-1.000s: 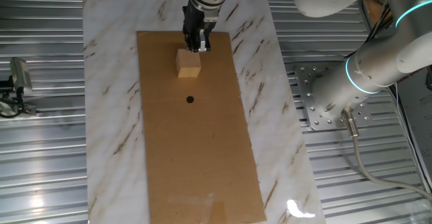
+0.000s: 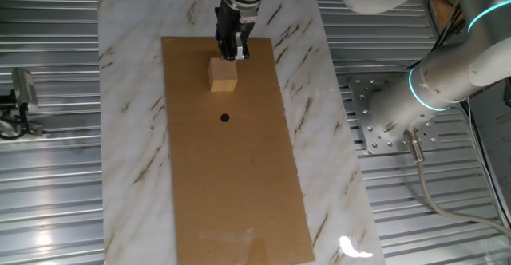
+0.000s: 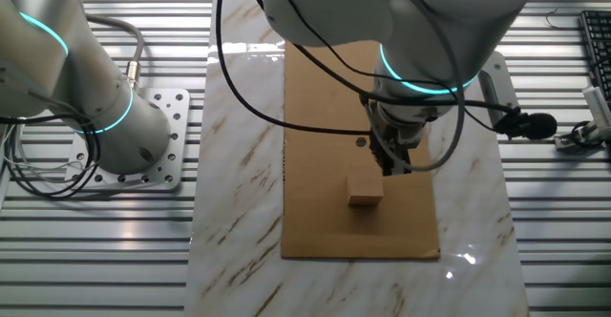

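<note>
A pale wooden block (image 2: 223, 75) stands upright near one end of the cardboard sheet (image 2: 235, 185). A small black disc (image 2: 224, 117), or a hole, lies on the cardboard a short way from it. My gripper (image 2: 234, 56) points down at the block's far edge in exterior view 1, overlapping it in the picture; contact cannot be told. Seen from exterior view 2, the gripper (image 3: 394, 166) is just behind and right of the block (image 3: 365, 191), partly covered by the arm and cables. Its fingers are dark and small, so their spacing is unclear.
The cardboard lies on a marbled tabletop (image 2: 132, 153), mostly bare. My arm's base (image 2: 395, 113) stands on the slatted metal beside it. Black cables (image 3: 286, 121) loop from the arm across exterior view 2. A small device (image 2: 22, 89) sits off the table's other side.
The wrist and upper arm have shifted very slightly in exterior view 1, while the fingertips stay almost in place. The block and the black disc have not moved.
</note>
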